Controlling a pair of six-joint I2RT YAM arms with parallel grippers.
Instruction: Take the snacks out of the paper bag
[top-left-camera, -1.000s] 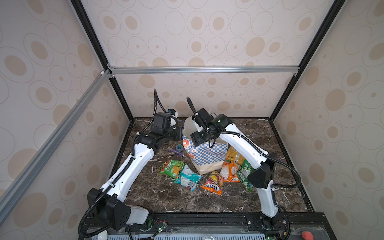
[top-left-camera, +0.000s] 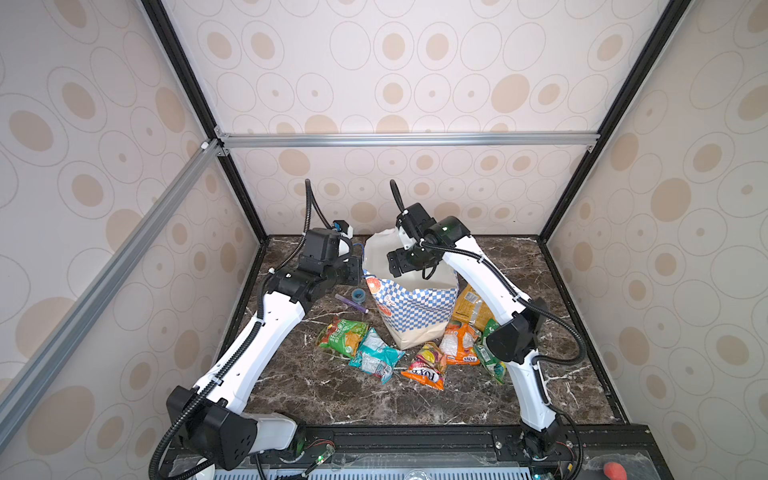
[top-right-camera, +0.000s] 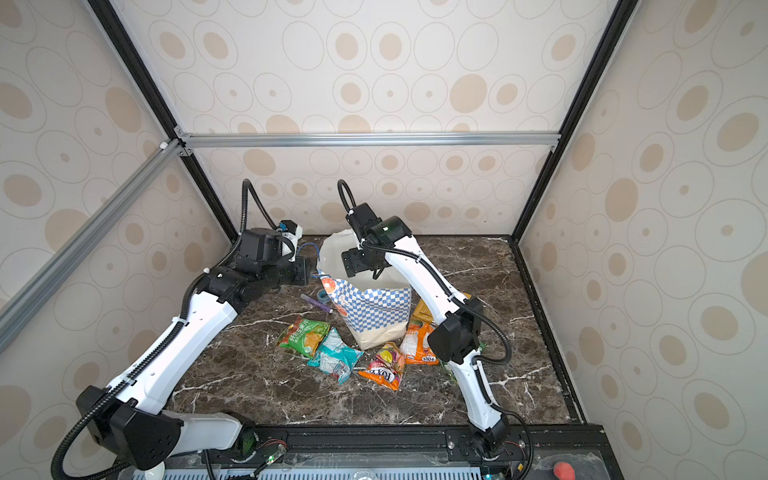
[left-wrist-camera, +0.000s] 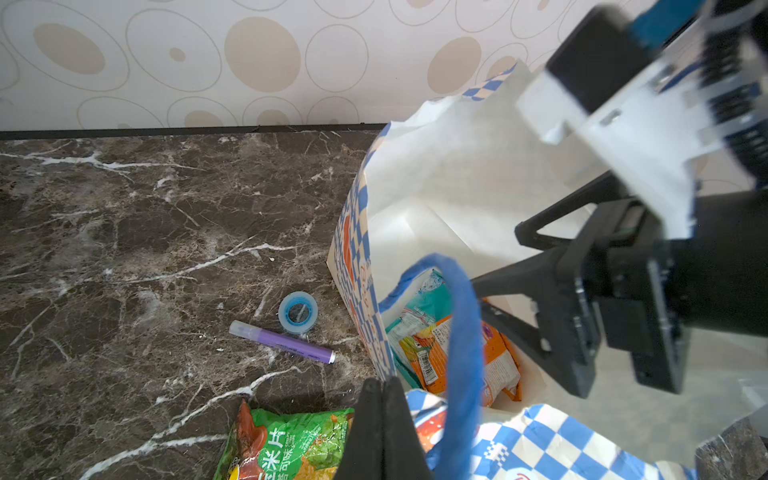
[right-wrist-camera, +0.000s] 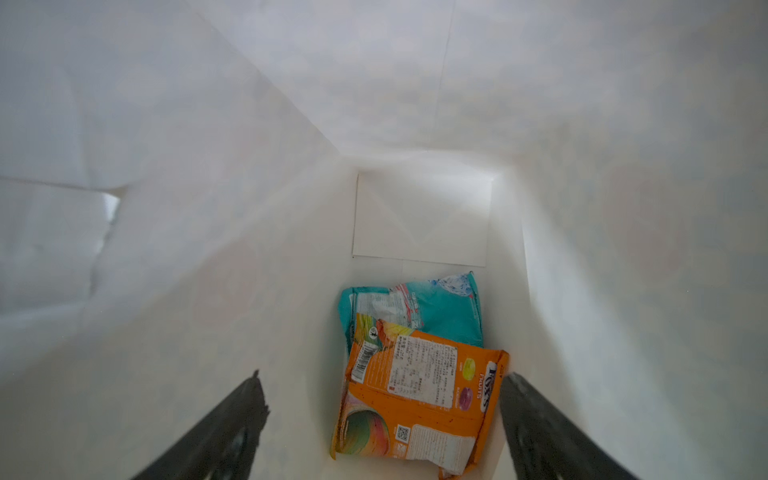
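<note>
The paper bag (top-left-camera: 416, 308), with a blue checked front and white inside, stands upright with its mouth open. My left gripper is shut at the left rim; the bag's blue handle loops up beside its fingers, and the pinch itself is partly hidden. Over the mouth, my right gripper (top-left-camera: 394, 264) is open and empty, pointing down into the bag. Below its spread fingers, an orange snack packet (right-wrist-camera: 420, 392) lies on the bag's floor, partly covering a teal packet (right-wrist-camera: 440, 308). They are well below the fingertips.
Around the bag lie a green packet (top-left-camera: 343, 337), a blue packet (top-left-camera: 376, 354), a red-orange packet (top-left-camera: 426, 366), an orange-white packet (top-left-camera: 458, 344) and a yellow packet (top-left-camera: 472, 307). A purple pen (left-wrist-camera: 284, 341) and tape roll (left-wrist-camera: 297, 312) sit left. The far right of the table is clear.
My right gripper has moved back and slightly right over the bag's mouth, which now shows wider. The left arm has shifted only slightly. The packets outside have not moved.
</note>
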